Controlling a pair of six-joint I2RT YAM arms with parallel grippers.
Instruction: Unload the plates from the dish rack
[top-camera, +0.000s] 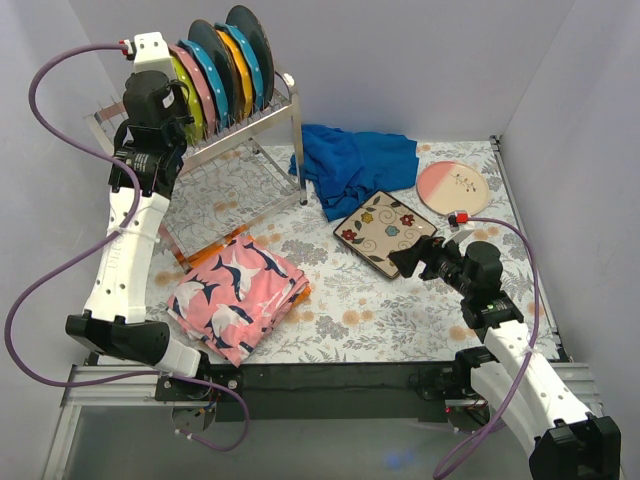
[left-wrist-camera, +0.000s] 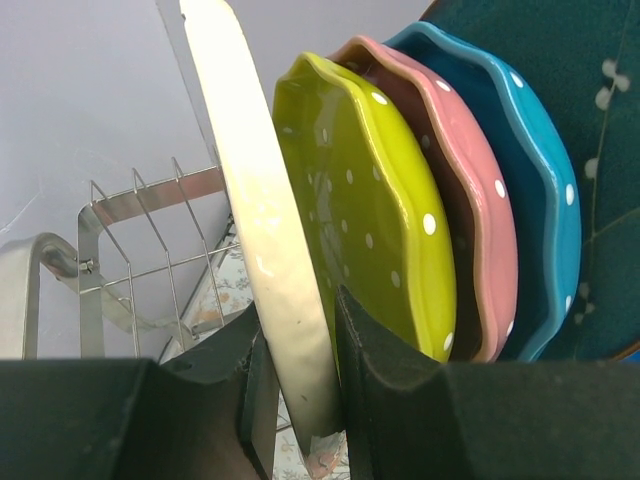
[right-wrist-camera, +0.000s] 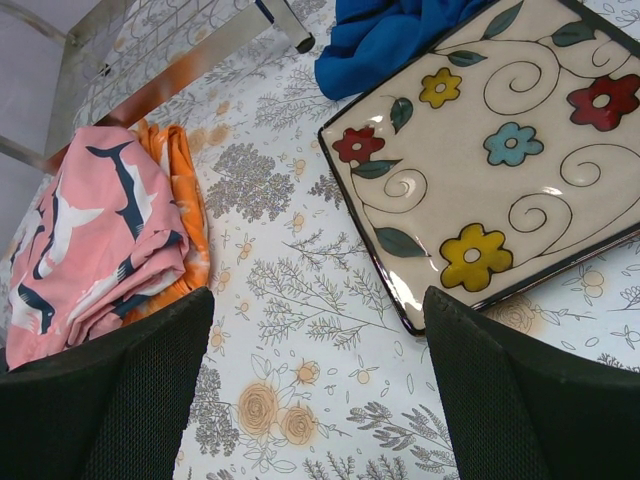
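Observation:
In the left wrist view a cream plate (left-wrist-camera: 258, 190) stands edge-on between the fingers of my left gripper, which is part open around it. Right beside it in the dish rack (top-camera: 245, 122) lean a yellow-green plate (left-wrist-camera: 370, 200), a pink plate (left-wrist-camera: 488, 215) and a blue plate (left-wrist-camera: 555, 195). Dark and orange plates continue along the rack in the top view, where my left hand hides the cream plate. My right gripper is open and empty, close to a flowered rectangular plate (right-wrist-camera: 490, 150) on the table. A round pink-and-cream plate (top-camera: 453, 188) lies behind it.
A crumpled blue cloth (top-camera: 350, 165) lies by the rack's right leg. A folded pink cloth (top-camera: 240, 295) over an orange one sits in front of the rack. Bare patterned tablecloth (top-camera: 365, 325) stretches across the front middle.

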